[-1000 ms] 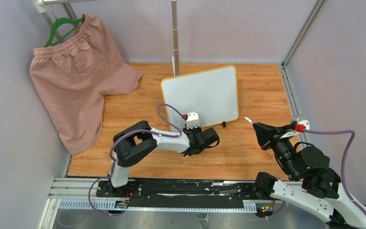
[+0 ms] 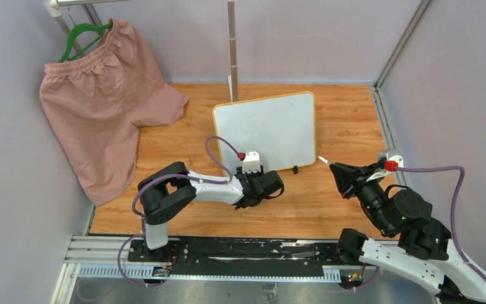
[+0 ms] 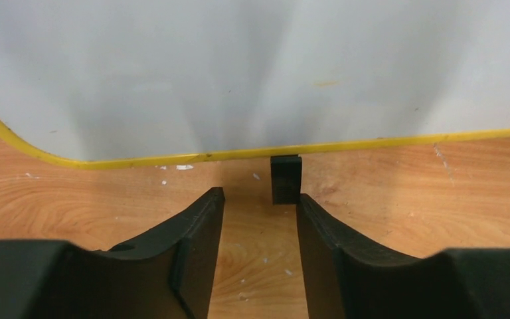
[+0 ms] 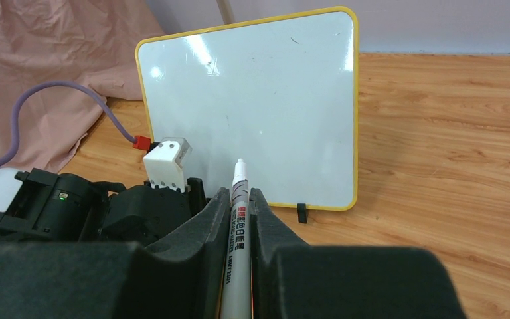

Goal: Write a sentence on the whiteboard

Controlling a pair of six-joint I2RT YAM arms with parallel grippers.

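Observation:
The whiteboard (image 2: 269, 130), blank and rimmed in yellow, stands tilted back on the wooden table. At its lower edge hangs my left gripper, part open and holding nothing. A black tab (image 3: 286, 179) on the rim shows between its fingertips, close to the right one. My right gripper is shut on a white marker (image 4: 238, 252) with red and black print. The marker's white tip (image 2: 323, 160) points up and left, a little to the right of the board in the top view.
A second black tab (image 2: 295, 170) sits at the board's lower right. Pink shorts (image 2: 101, 107) on a green hanger (image 2: 79, 39) fill the left side. A pole (image 2: 232, 50) stands behind the board. The table right of the board is bare.
My left arm has shifted left, and the board's upper right corner has come slightly nearer. My right gripper, with the marker in it, has moved a little left.

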